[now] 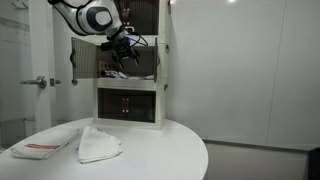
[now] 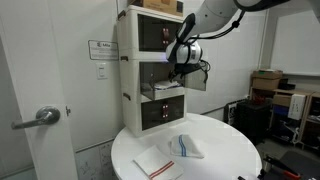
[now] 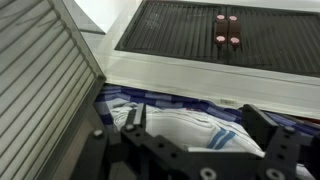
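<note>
My gripper is open, its two dark fingers apart with nothing held between them. In the wrist view a white cloth with blue stripes [image 3: 180, 126] lies beyond the fingers, on top of a blue plaid cloth [image 3: 170, 99]. These folded cloths [image 2: 165, 92] sit in the open middle compartment of a white cabinet [image 2: 133, 85]. From outside, the gripper [image 1: 128, 57] hangs before that compartment. Two more cloths lie on the round white table: a white one with red stripes [image 2: 157, 164] and a white one with a blue-grey edge [image 2: 185, 147].
A louvred door [image 1: 86, 60] stands swung out at the compartment's left; the wrist view shows a louvred panel [image 3: 40, 85] close by. Shut dark doors [image 1: 126, 105] lie below the opening. Much of the round table [image 1: 165, 155] is bare.
</note>
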